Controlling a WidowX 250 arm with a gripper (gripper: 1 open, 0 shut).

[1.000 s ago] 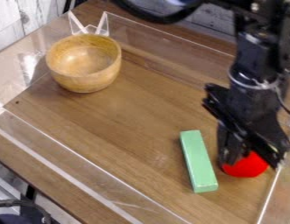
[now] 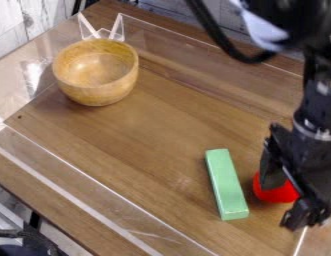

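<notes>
A red round object (image 2: pixel 273 188) lies at the lower right, partly hidden by my black gripper (image 2: pixel 291 175), which hangs over and around it with its fingers spread open. Whether the fingers touch it I cannot tell. A green rectangular block (image 2: pixel 225 184) lies just left of the red object on the wooden table.
A wooden bowl (image 2: pixel 96 82) sits at the upper left, with a white crown-like piece (image 2: pixel 101 30) behind it. The middle of the table (image 2: pixel 154 130) is clear. The table's edge runs along the lower left.
My gripper has shifted right and down around the red object, blurring slightly. The bowl and green block have stayed in place.
</notes>
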